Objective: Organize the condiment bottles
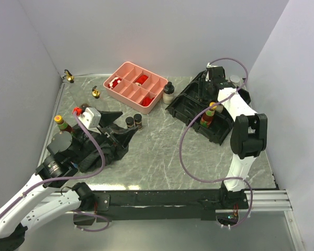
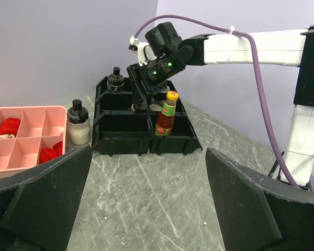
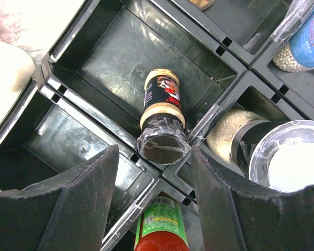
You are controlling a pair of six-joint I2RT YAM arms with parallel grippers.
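Observation:
The black divided organizer point(image 1: 183, 111) stands at the back right. In the right wrist view a small dark-capped spice bottle point(image 3: 160, 112) lies in one compartment, a large clear-lidded jar point(image 3: 295, 157) beside it and a sauce bottle point(image 3: 160, 227) below. My right gripper hangs over the small bottle's cap, fingers apart, with nothing visibly held. My left gripper point(image 1: 118, 125) stands open at the left, over the counter by a dark cloth-like heap. A white bottle with dark cap point(image 1: 168, 92) stands left of the organizer; two small jars point(image 1: 134, 122) stand mid-left.
A pink compartment tray point(image 1: 124, 90) with red items sits at the back. A sauce bottle point(image 1: 61, 124) stands at the far left behind my left arm. The middle and front of the counter are clear. Walls enclose the sides and back.

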